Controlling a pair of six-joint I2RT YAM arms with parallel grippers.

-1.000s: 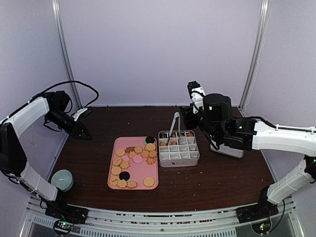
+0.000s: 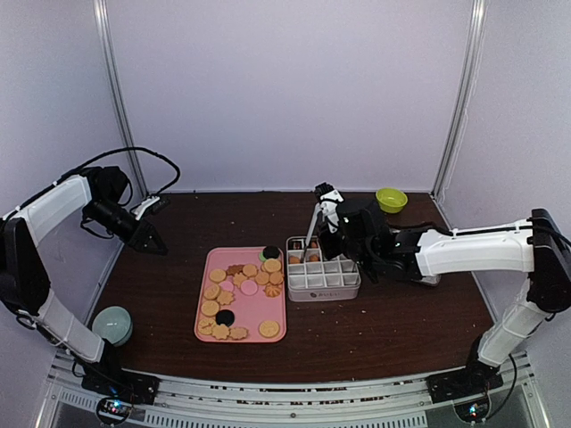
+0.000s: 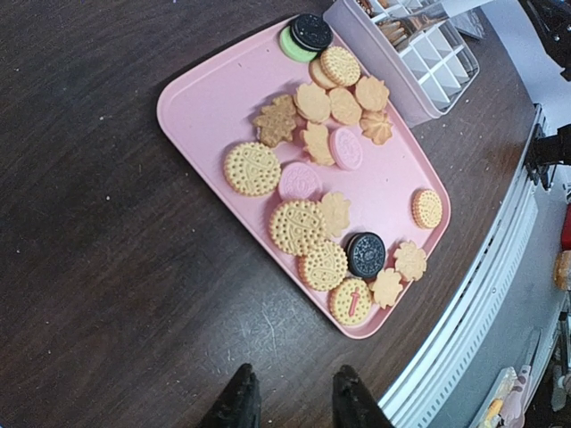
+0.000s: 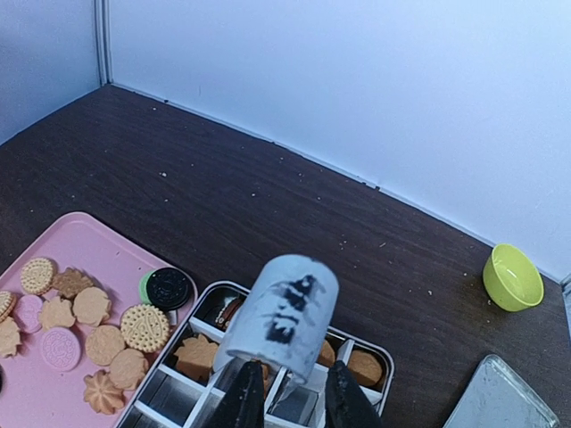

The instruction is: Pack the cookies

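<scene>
A pink tray holds several assorted cookies: round, flower-shaped, pink and dark. Right of it sits a compartment box with some cookies in its cells and white tongs standing in it; their handle looms close in the right wrist view. My right gripper is over the box, by the tongs, fingers apart; whether it touches them is unclear. My left gripper hangs high over the left side of the table, open and empty.
A green bowl stands at the back right, a pale bowl at the front left. A grey metal tray lies right of the box, partly under the right arm. The back left of the table is clear.
The right arm has moved leftward and down to the box and tongs. The left arm and the cookies look unmoved.
</scene>
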